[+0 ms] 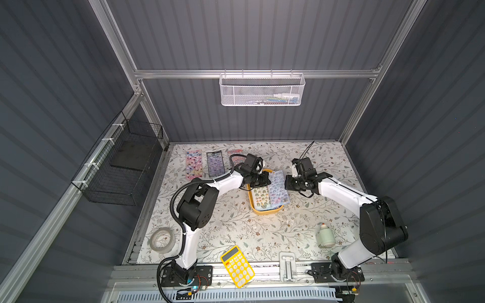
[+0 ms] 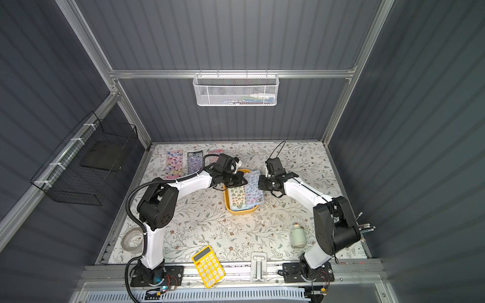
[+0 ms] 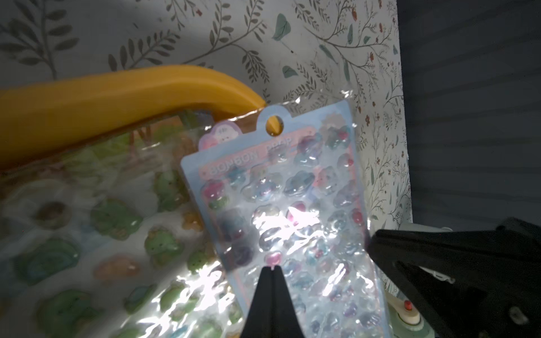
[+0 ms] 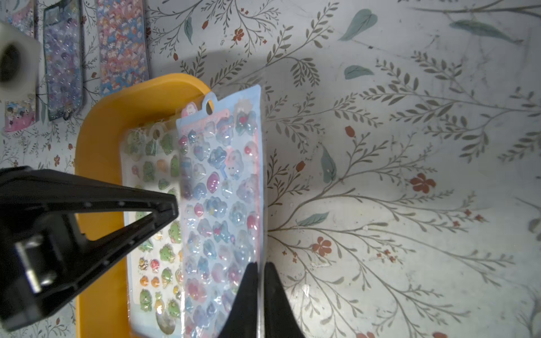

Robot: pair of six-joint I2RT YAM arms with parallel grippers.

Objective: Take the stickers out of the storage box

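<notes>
A yellow storage box [image 1: 251,203] stands mid-table. Inside lies a sheet of green animal stickers [image 4: 167,248]. A pale blue sticker sheet [image 4: 217,186] overlaps it, its right side raised over the box's right edge. My left gripper is shut above the blue sheet, and nothing shows between its fingers. My right gripper is at that sheet's right edge, its fingers slightly apart with the edge between them; whether both touch it is unclear.
Several sticker sheets [image 1: 194,164] lie behind and left of the box. A tape roll [image 1: 162,240], a yellow calculator [image 1: 237,266] and a green bottle [image 1: 325,236] stand near the front. Table space right of the box is free.
</notes>
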